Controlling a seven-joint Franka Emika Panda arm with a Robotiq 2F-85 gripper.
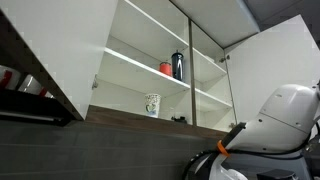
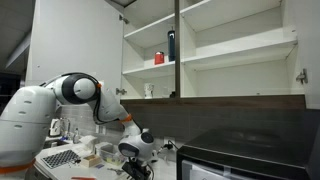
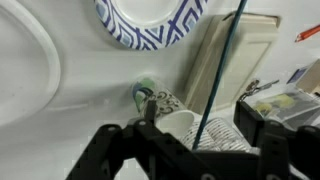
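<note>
In the wrist view my gripper stands open, its two dark fingers well apart. A white cup [image 3: 178, 123] with a patterned side lies in view by the left finger; whether they touch cannot be told. Across the gap runs a thin dark rod or cable [image 3: 222, 72]. Under the arm's wrist in exterior view 2, the gripper [image 2: 138, 172] is low over the counter, small and unclear. Exterior view 1 shows the arm [image 1: 270, 125] at lower right, with the fingers not clear.
A blue-rimmed plate [image 3: 187, 22] and a plain white plate [image 3: 12, 70] lie close by. Beyond the rod are a beige box [image 3: 243, 55] and a white rack [image 3: 222, 137]. A black oven [image 2: 245, 150] stands right of the arm. Open shelves [image 1: 135, 66] hang above.
</note>
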